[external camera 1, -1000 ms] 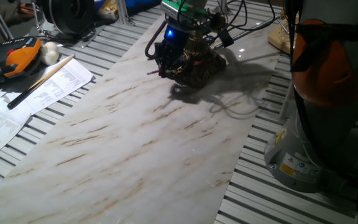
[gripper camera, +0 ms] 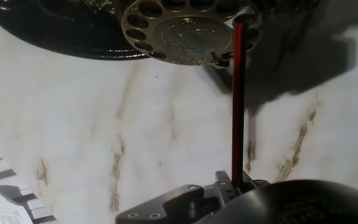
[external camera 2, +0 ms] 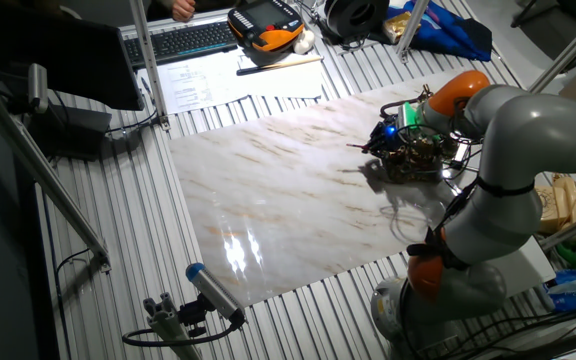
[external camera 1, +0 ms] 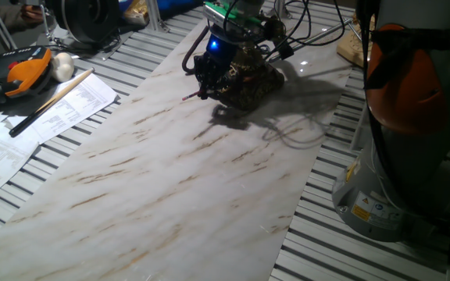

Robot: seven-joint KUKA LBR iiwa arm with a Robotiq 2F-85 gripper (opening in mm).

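An ornate rotary telephone (external camera 1: 250,87) stands at the far part of the marble-patterned board, partly covered by my arm's tool end. In the wrist view its metal dial (gripper camera: 185,34) with finger holes fills the top, beside a dark curved part of the phone. My gripper is at the bottom of that view, shut on a thin red-and-black stick (gripper camera: 238,106). The stick reaches up to the dial's right side, its tip over a finger hole; whether it is inside the hole, I cannot tell. From outside, the gripper (external camera 1: 204,87) is dark and hard to make out.
The marble board (external camera 2: 258,190) is bare toward the left and front. Papers (external camera 1: 73,105) with a wooden-and-black stick (external camera 1: 51,101) and an orange-black pendant (external camera 1: 14,72) lie beyond its edge. Cables (external camera 1: 307,35) hang around the arm. A camera (external camera 2: 215,290) stands at the near edge.
Compared with a second ago, my gripper and the stick sit slightly lower at the phone. Compared with about a second ago, hardly anything differs. The phone appears to stay in place.
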